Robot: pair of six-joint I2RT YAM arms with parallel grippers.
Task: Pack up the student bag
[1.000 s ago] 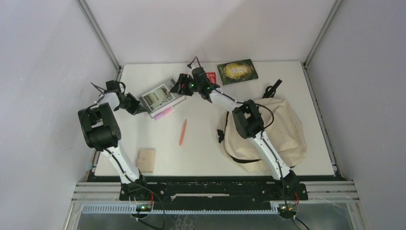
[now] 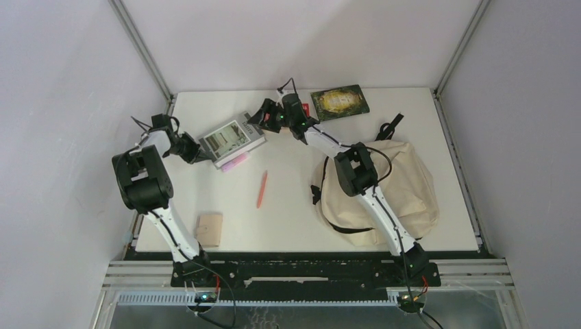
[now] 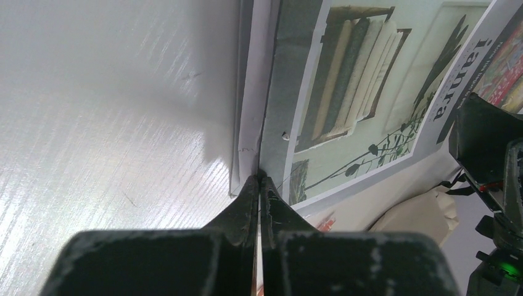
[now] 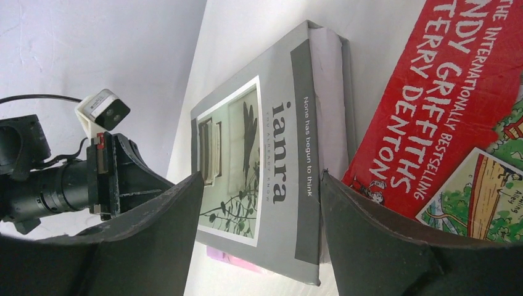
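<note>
A thick grey book (image 2: pixel 228 139) lies slanted at the left of the table. My left gripper is shut, its tips close against the book's left edge, with nothing visible between them. Over the book's right end stands my right gripper, part open. In the right wrist view one finger overlaps the cover and the other is beside the page edge; contact is unclear. A red book (image 4: pixel 425 105) lies just right of it, mostly hidden by the arm from above. The beige bag (image 2: pixel 404 192) slumps at the right, partly under my right arm.
A dark green book (image 2: pixel 340 102) lies at the back. A pink item (image 2: pixel 236 162) sits against the grey book's front edge. A red pen (image 2: pixel 262 189) and a tan notebook (image 2: pixel 209 229) lie nearer the front. The table's front middle is clear.
My right gripper moved slightly back and right over the grey book's right end. The left arm and the grey book have not visibly moved.
</note>
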